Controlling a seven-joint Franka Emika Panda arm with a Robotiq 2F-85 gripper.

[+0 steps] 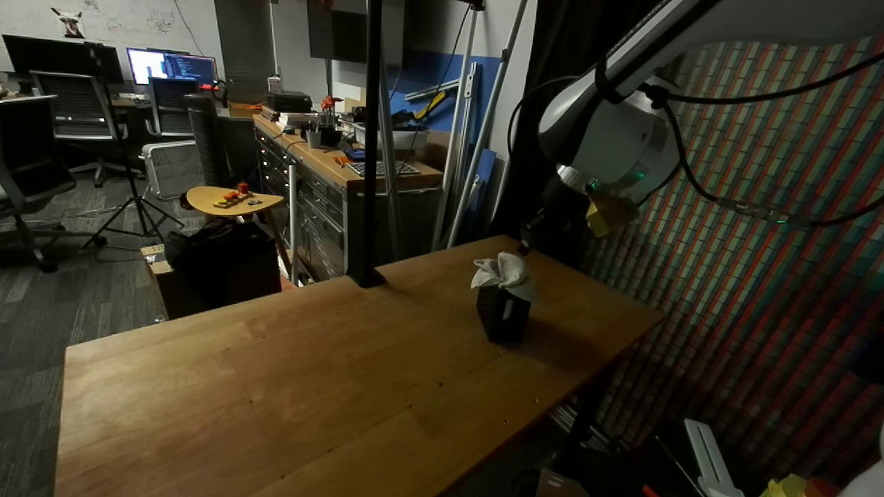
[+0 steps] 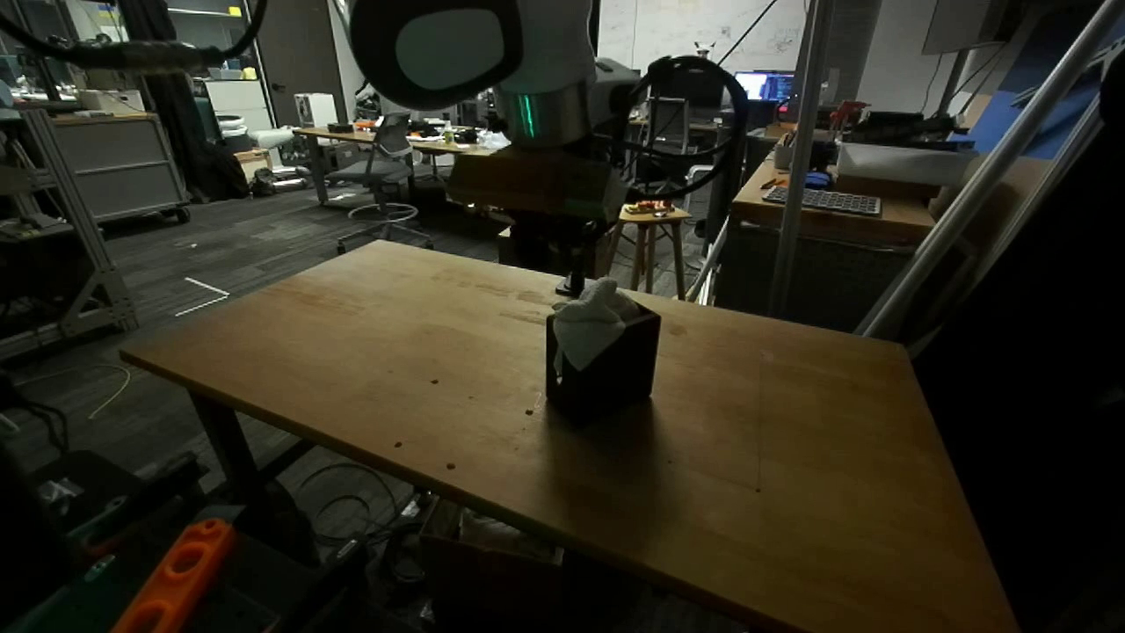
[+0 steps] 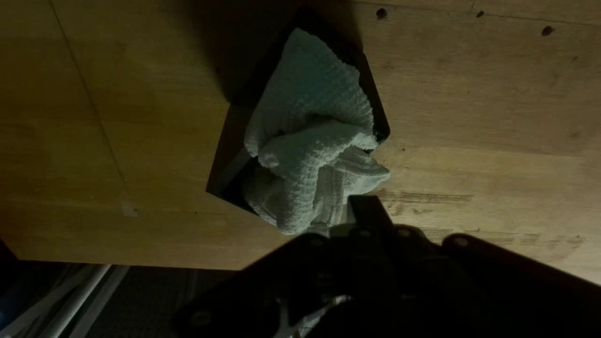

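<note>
A dark open box stands upright on the wooden table, stuffed with a crumpled white cloth. In exterior view 2 a fold of the cloth hangs over the rim of the box. From above, the wrist view shows the cloth bulging out of the box's top. My gripper is above and behind the box, clear of the cloth in exterior view 1. Its dark fingertips look shut together, with nothing showing between them.
Around the box the table is bare. A vertical black post rises at the table's far edge. The striped curtain hangs close behind the arm.
</note>
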